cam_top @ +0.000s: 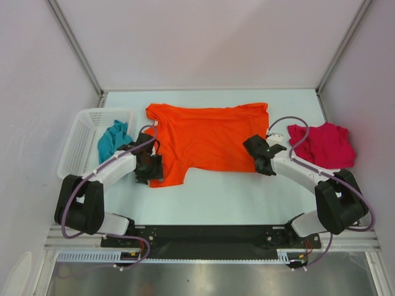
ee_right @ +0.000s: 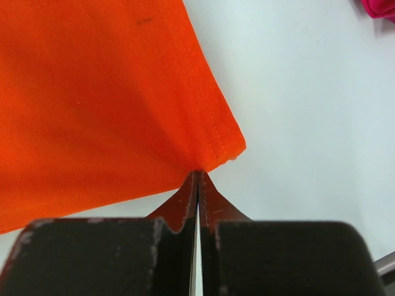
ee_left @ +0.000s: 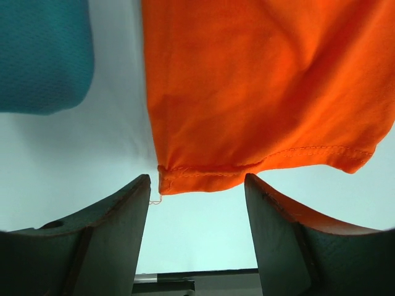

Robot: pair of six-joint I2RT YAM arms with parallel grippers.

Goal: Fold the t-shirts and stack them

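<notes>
An orange t-shirt (cam_top: 207, 139) lies spread on the white table, its near left part reaching toward the front as a sleeve-like flap. Over that flap hovers my left gripper (cam_top: 149, 179); in the left wrist view its fingers (ee_left: 120, 228) stand wide apart, with the flap's stitched hem (ee_left: 203, 182) just beyond the gap. At the shirt's near right corner is my right gripper, its fingertips closed together at the cloth's edge. Whether a thin bit of fabric is pinched there I cannot make out.
A white basket (cam_top: 69, 145) at the left holds a teal cloth (cam_top: 112, 140). On the right lies a folded magenta cloth (cam_top: 324, 146). The table in front of the orange shirt, between the arms, is bare.
</notes>
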